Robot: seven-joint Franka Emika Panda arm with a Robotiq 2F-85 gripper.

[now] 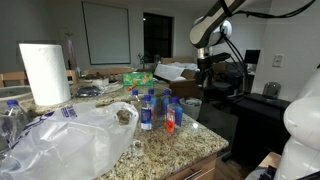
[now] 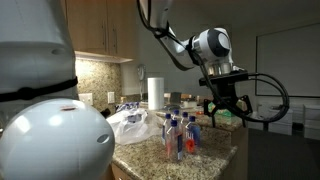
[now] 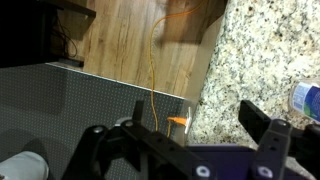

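Note:
My gripper is open with nothing between its fingers; in the wrist view its gap lies over the floor and the counter's edge. In exterior view 1 the gripper (image 1: pixel 203 79) hangs in the air to the right of the counter, above its surface. Several clear bottles with blue caps (image 1: pixel 147 113) stand grouped on the speckled counter (image 1: pixel 185 150), and a red and blue bottle (image 1: pixel 170 118) is among them. Exterior view 2 shows the bottles (image 2: pixel 173 142) apart from the raised gripper (image 2: pixel 226 112). One bottle (image 3: pixel 306 99) shows partly at the wrist view's right edge.
A crumpled clear plastic bag (image 1: pixel 80 140) covers the counter's left part, with a paper towel roll (image 1: pixel 45 75) behind it. Beyond the counter edge are wood floor (image 3: pixel 115 45), a grey mat (image 3: pixel 80 110) and an orange cable (image 3: pixel 152 75). The counter's front corner is bare.

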